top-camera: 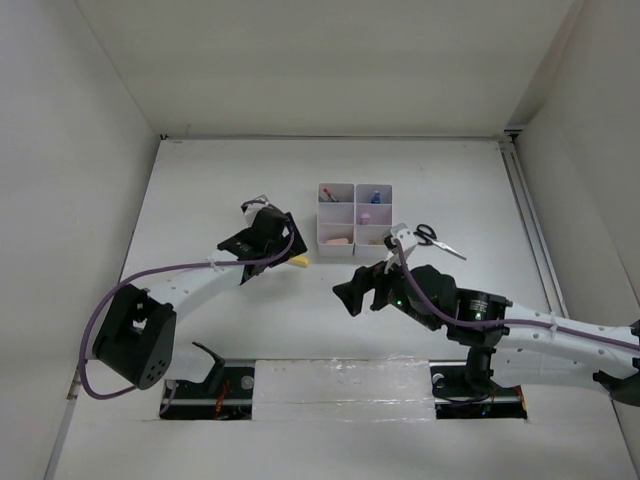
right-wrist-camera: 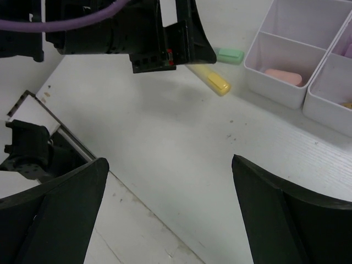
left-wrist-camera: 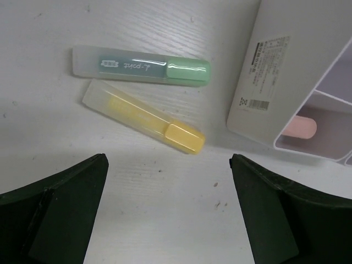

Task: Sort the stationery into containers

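My left gripper hangs open over a yellow highlighter and a green highlighter, which lie loose left of the white divided container. A pink item sits in a near compartment; small items are in others. My right gripper is open over bare table, right and forward of the left. Black scissors lie right of the container, partly near the right arm in the top view.
Walls surround the table at back and sides. The front middle of the table is clear, with a dark recessed strip along the near edge.
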